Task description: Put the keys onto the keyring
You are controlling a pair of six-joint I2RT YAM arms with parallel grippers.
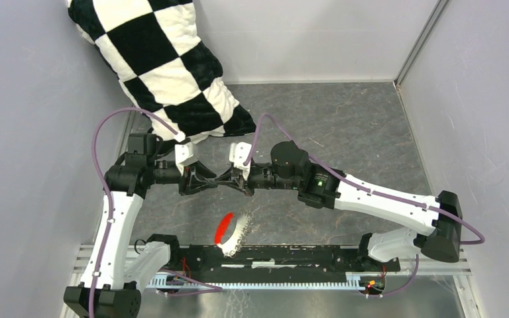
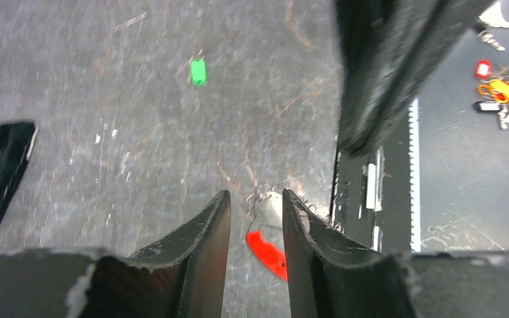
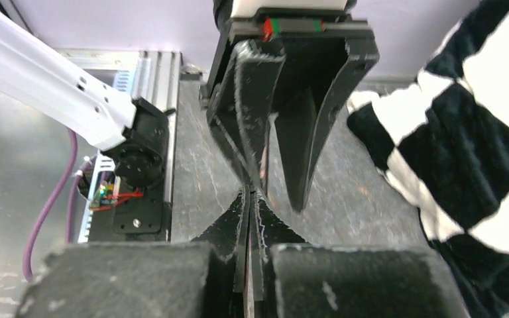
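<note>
A red-handled metal plate with key rings (image 1: 224, 228) lies on the table below the grippers. In the left wrist view the same red handle (image 2: 267, 254) has a thin loop near it. My left gripper stands part open, its fingers apart and the table, the red handle and part of its metal plate showing through the gap. Opposite it, my right gripper is shut, nothing visible between its fingertips. Its tips are close to one left finger (image 3: 250, 126); whether they touch I cannot tell.
A small green piece (image 2: 199, 71) lies on the table in the left wrist view. Several keys and coloured tags (image 2: 502, 93) are clustered beyond the robot's rail. A checkered cushion (image 1: 162, 59) fills the back left; the table's right half is largely clear.
</note>
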